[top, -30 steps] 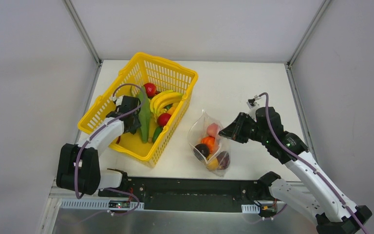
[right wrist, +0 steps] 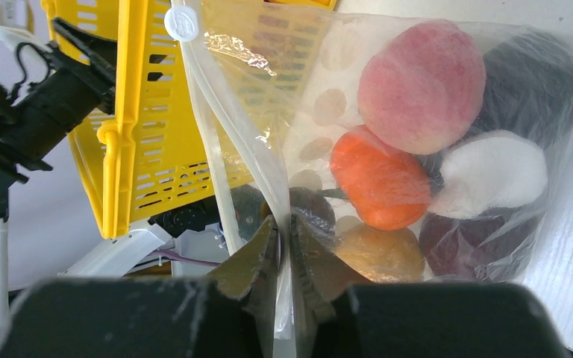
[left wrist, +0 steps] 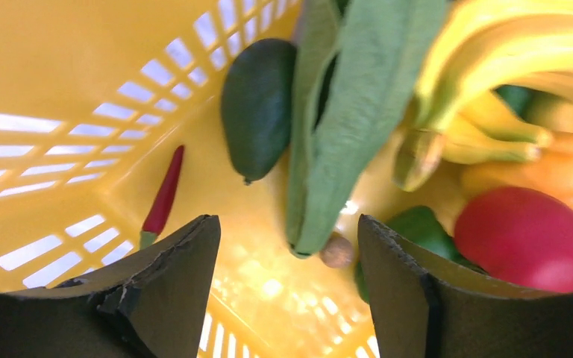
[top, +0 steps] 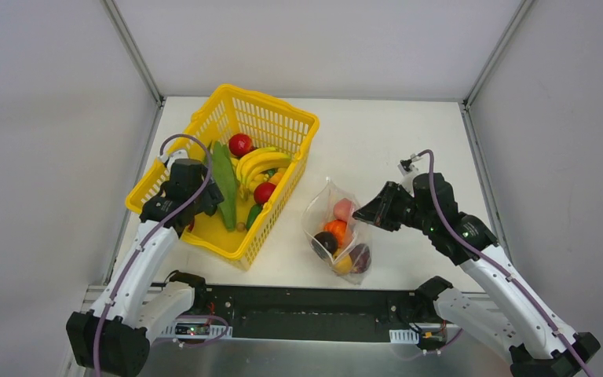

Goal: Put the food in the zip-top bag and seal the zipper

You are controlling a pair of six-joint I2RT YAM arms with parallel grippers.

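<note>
My left gripper hangs open over the inside of the yellow basket (top: pixel 243 251), above corn in green husk (left wrist: pixel 351 127), an avocado (left wrist: pixel 257 108), a red chili (left wrist: pixel 163 194), bananas (left wrist: pixel 507 60) and a red fruit (left wrist: pixel 526 239). The clear zip bag (top: pixel 314 212) holds a peach (right wrist: pixel 421 86), an orange pepper (right wrist: pixel 380 179), a yellow fruit (right wrist: pixel 380 257) and dark produce. My right gripper is shut on the bag's zipper edge.
The basket takes up the left part of the white table, with the bag to its right. The back right of the table is clear. Walls enclose the sides and back.
My left arm has risen and drawn back leftward from deeper in the basket. The right arm and bag have not visibly moved.
</note>
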